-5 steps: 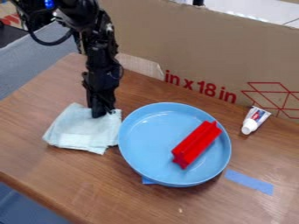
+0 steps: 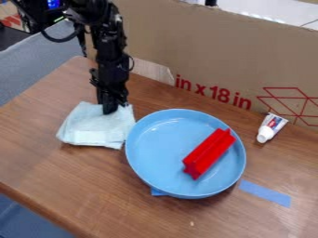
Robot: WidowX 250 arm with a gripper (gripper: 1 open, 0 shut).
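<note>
My black gripper points straight down onto a pale folded cloth on the wooden table, just left of a light blue plate. Its fingers are shut at the cloth's top edge; whether any fabric is between the fingertips is hard to tell. A red block lies on the right part of the plate.
A white tube lies right of the plate. Blue tape is stuck to the table. A cardboard wall closes off the back. The table's left and front parts are bare.
My gripper and the cloth have shifted a little to the right and up in the view, away from the table's near left edge. Plate, block and tube are unchanged.
</note>
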